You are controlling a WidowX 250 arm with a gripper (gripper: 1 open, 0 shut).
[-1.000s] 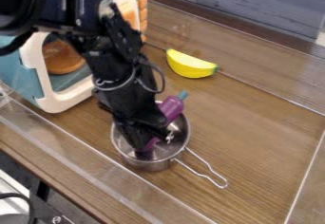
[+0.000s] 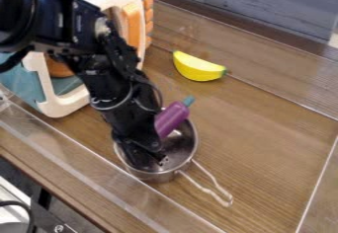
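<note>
My black gripper (image 2: 142, 144) reaches down into a metal pot (image 2: 183, 164) with a wire handle that points toward the front right. A purple eggplant toy (image 2: 172, 118) with a teal tip leans in the pot, just right of my gripper. The fingertips are dark and partly hidden inside the pot, so whether anything is between them is unclear.
A yellow banana (image 2: 199, 67) lies on the wooden table (image 2: 264, 118) behind the pot. At the upper left stands a white and teal toy appliance (image 2: 59, 99) with orange inside. The table's right side is clear; its front edge runs along the lower left.
My gripper and arm have shifted left, uncovering more of the eggplant. The pot has moved slightly, its handle now a little lower and further left.
</note>
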